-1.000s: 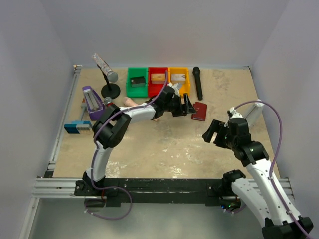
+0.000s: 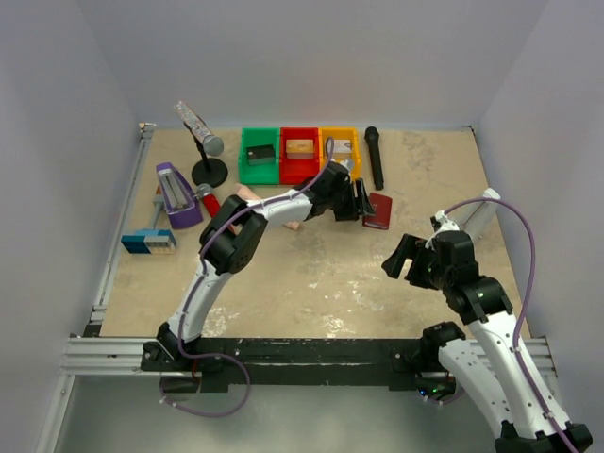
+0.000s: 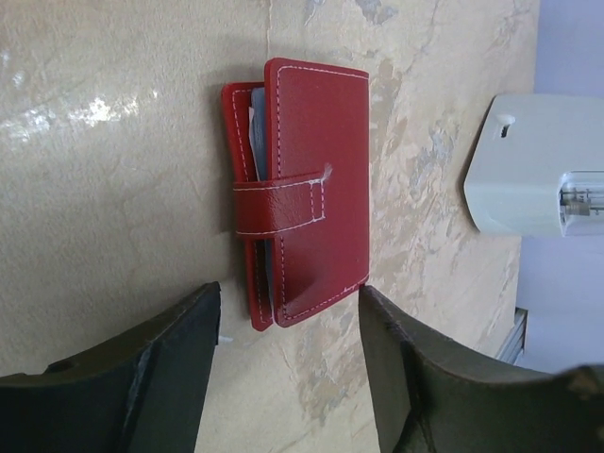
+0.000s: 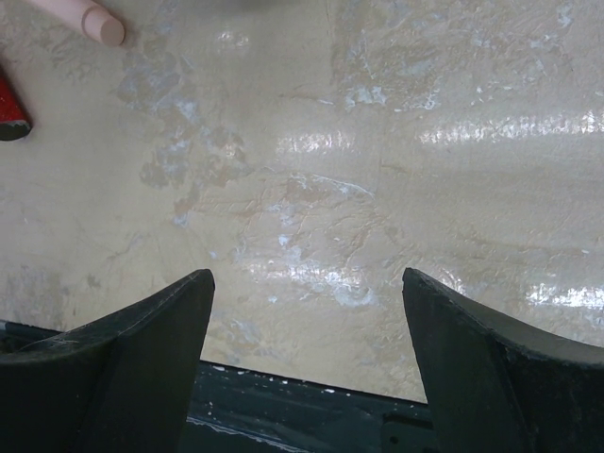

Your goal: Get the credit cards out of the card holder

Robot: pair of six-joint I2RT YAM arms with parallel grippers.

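Note:
A dark red card holder (image 2: 377,211) with a strap across its open side lies flat on the table, right of centre. In the left wrist view the holder (image 3: 321,179) sits just beyond the fingertips, its strap closed over the edge and a bluish card edge (image 3: 258,132) showing between the covers. My left gripper (image 2: 364,200) is beside the holder's left edge, its fingers apart with nothing between them. Over the table's right part my right gripper (image 2: 398,268) hangs open and empty; only bare table (image 4: 302,208) shows between its fingers.
Green (image 2: 259,177), red (image 2: 299,175) and yellow bins (image 2: 354,166) stand at the back, with a black microphone (image 2: 375,159) to their right. A white object (image 2: 479,217) lies at the right edge. The front middle of the table is clear.
My left gripper has shifted slightly right, closer to the holder, as its arm swung. The right arm has moved only slightly. The holder has stayed in place.

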